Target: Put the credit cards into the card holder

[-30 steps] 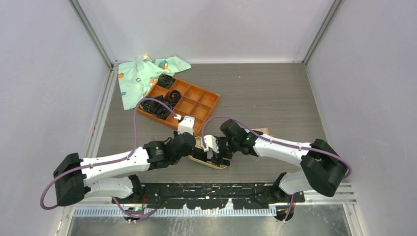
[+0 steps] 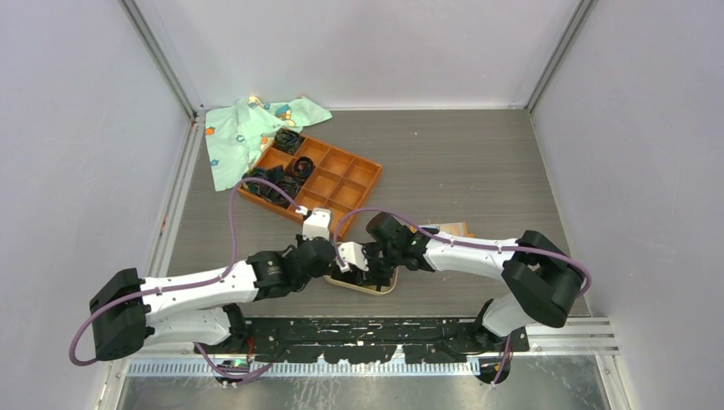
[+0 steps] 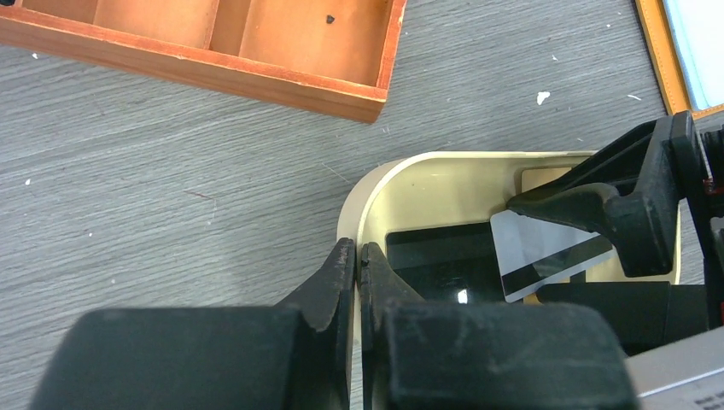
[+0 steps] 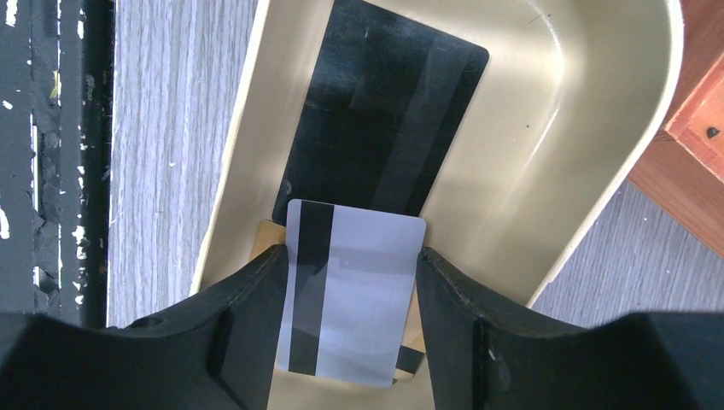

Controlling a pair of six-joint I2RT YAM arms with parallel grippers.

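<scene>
A white card with a dark stripe [image 4: 367,290] lies in the cream tray [image 4: 589,213], partly over a black card [image 4: 384,111]. Tan card edges [image 4: 266,237] peek out underneath. My right gripper is part open around the white card, one finger at each long edge; whether both press on it is unclear. In the left wrist view, my left gripper is shut on the tray's rim [image 3: 372,192]. A tan stitched item [image 3: 656,55] with a pale blue inner face, likely the card holder, shows at the upper right.
Behind the tray is a brown wooden compartment box [image 2: 350,179] with dark coiled cables [image 2: 286,184] in it. A green patterned cloth [image 2: 230,141] lies at the back left. Free table shows at the back right.
My right gripper has moved left over the tray since a second ago. The left arm has shifted a little toward the front left.
</scene>
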